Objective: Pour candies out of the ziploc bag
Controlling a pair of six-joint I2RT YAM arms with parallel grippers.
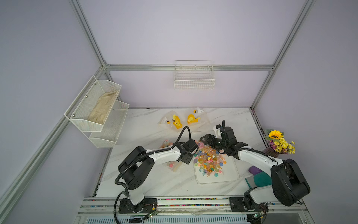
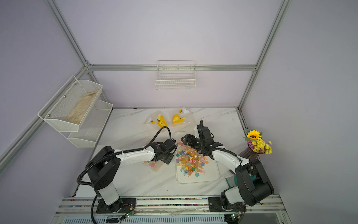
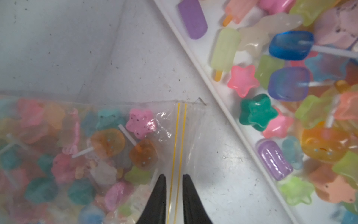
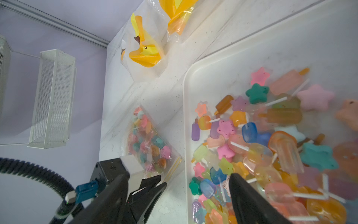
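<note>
A clear ziploc bag of candies (image 3: 106, 156) lies on the table left of a white tray (image 1: 231, 174), its yellow seal strip pointing toward the tray. My left gripper is over that seal, its fingers part open with the seal lines visible between them; whether they touch the bag is unclear. The tray holds a pile of colourful star and popsicle candies (image 4: 261, 156). My right gripper hangs over the tray, fingers wide apart with nothing held.
Two bags with yellow designs (image 4: 145, 52) lie at the back. A flower basket (image 1: 277, 143) stands at the right, cloths (image 1: 261, 179) near the right front. Wire baskets hang on the left and back walls.
</note>
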